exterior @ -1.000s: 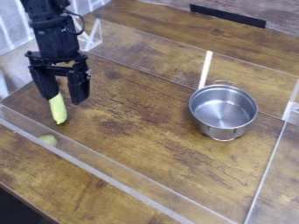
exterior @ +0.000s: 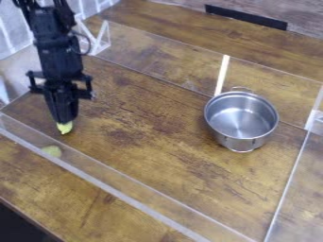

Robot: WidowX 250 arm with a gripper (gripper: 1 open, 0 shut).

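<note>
My black gripper (exterior: 59, 111) is low at the left of the wooden surface, pointing down over a yellow-green elongated object (exterior: 64, 127), of which only the lower end shows beneath the fingertips. Whether the fingers hold it is hidden. On the right a steel pot (exterior: 241, 118) stands upright with its handles out to the front and back.
Clear low walls edge the wooden work area (exterior: 145, 151) at front, back, left and right. The middle between gripper and pot is bare. A dark slot sits at the far back edge.
The gripper has come down and left onto the yellow-green object, now mostly covering it, and its fingers look closer together. The pot is unmoved.
</note>
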